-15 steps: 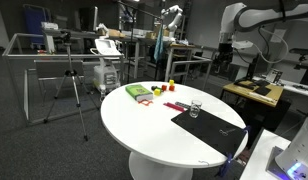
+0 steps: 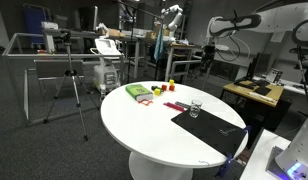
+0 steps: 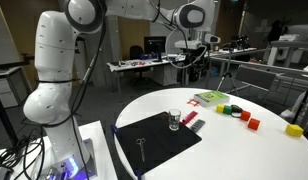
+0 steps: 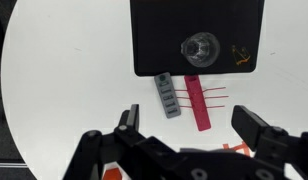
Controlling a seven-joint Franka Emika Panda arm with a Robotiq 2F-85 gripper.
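Note:
My gripper stands open above the white round table (image 4: 74,60), with nothing between its fingers. Ahead of it in the wrist view lie a grey slotted strip (image 4: 168,95) and a dark red strip (image 4: 197,103) with thin red prongs, side by side. Beyond them a clear glass (image 4: 200,48) stands upright on the black mat (image 4: 159,40). Scissors (image 3: 142,148) lie on the mat in exterior view 2. Part of a red-orange object (image 4: 239,149) shows near the right finger in the wrist view.
A green box (image 2: 139,92) sits at the table's far left in exterior view 1. Small red and yellow blocks (image 2: 164,88) are scattered near the back edge. The table's front left is bare.
In exterior view 1 the arm has swung left and reached farther out over the table. The objects on the table have not moved.

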